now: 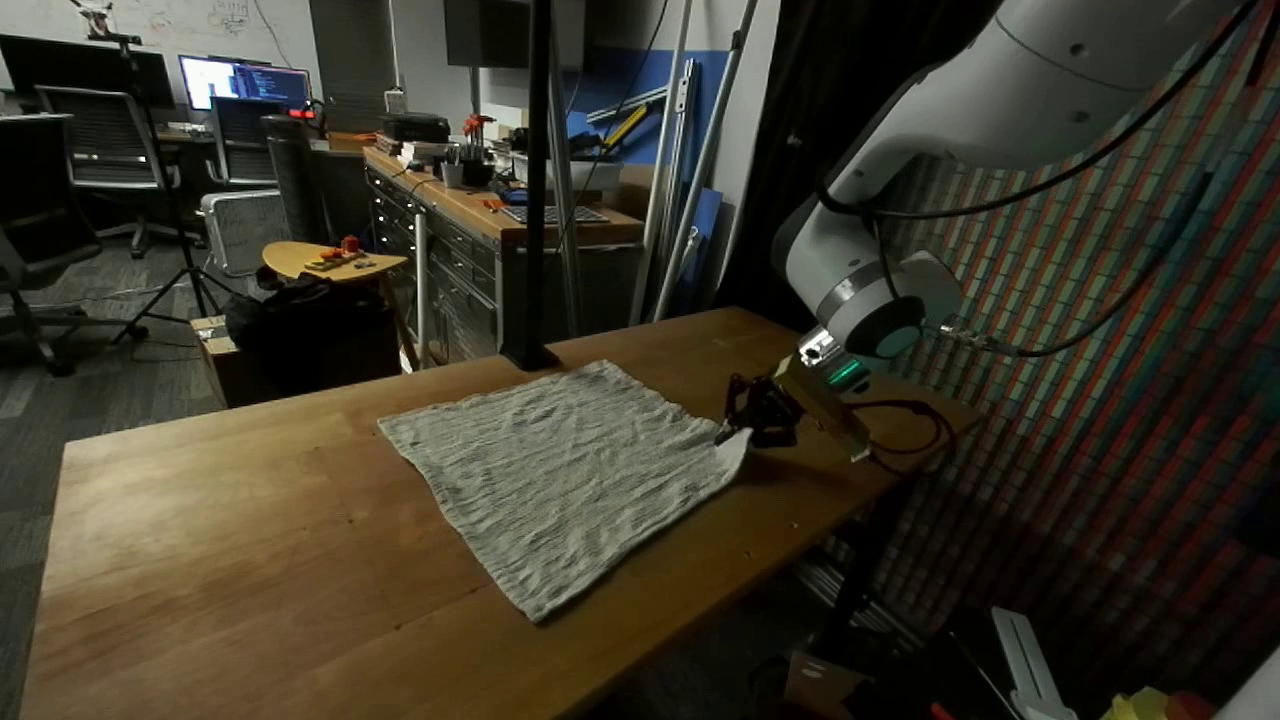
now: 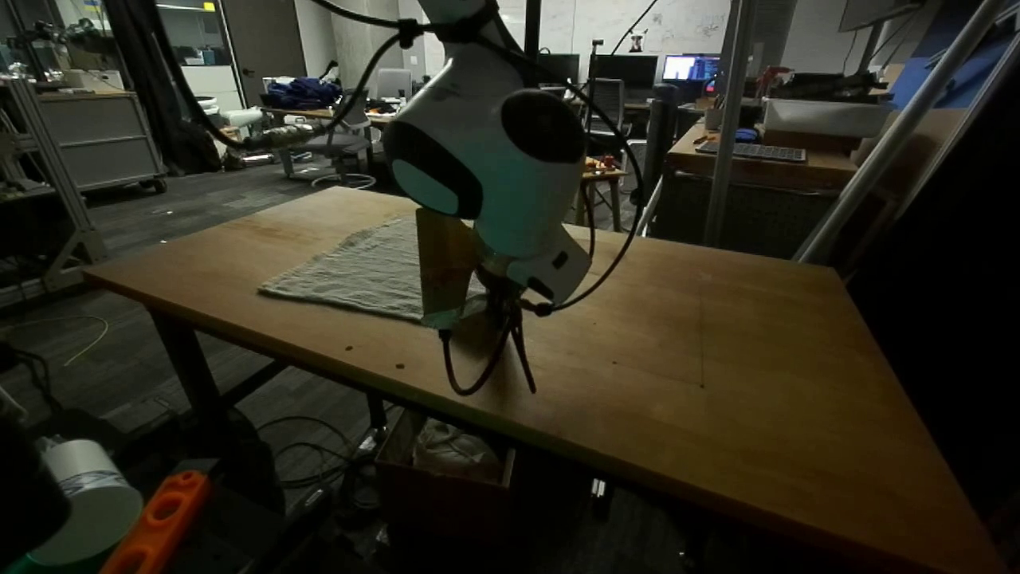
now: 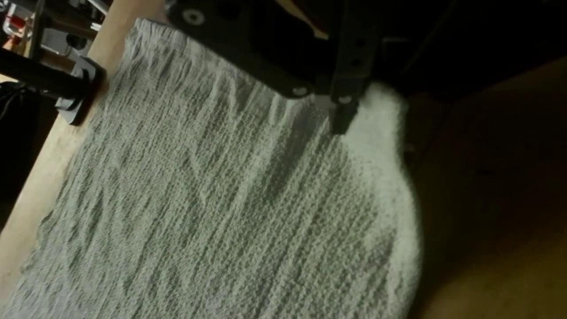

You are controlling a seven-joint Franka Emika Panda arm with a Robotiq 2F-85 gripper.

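Note:
A pale grey-green cloth point(image 1: 564, 468) lies mostly spread flat on the wooden table, with light creases across it. At its right-hand corner my gripper point(image 1: 727, 434) is shut on the cloth, and a small flap stands up beside the fingers. In the wrist view the gripper pinches the cloth point(image 3: 212, 202) near its upper right edge; folds run away from the pinch and the right border bulges up. From exterior view 2 the cloth point(image 2: 335, 273) shows behind the arm, which hides the fingertips.
Bare wooden table point(image 1: 216, 540) surrounds the cloth, widest on the left in exterior view 1. A black post point(image 1: 528, 240) stands at the table's back edge, close to the cloth's far corner. A cable point(image 2: 468, 387) loops below the wrist.

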